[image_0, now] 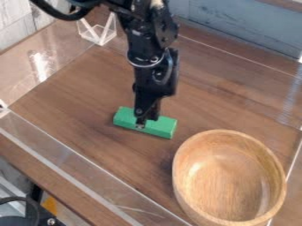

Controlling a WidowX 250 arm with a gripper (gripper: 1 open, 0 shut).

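A green rectangular block [161,127] lies flat on the wooden table [83,115] near the middle of the view. My black gripper [144,118] points down at the block from above, its tip over the block's middle. The fingers are close together and look shut; whether they touch the block, or have anything between them, is hard to tell at this size.
A large round wooden bowl [229,177] stands at the lower right, near the block. A clear plastic piece [97,28] sits at the back left. The table is clear to the left and behind on the right.
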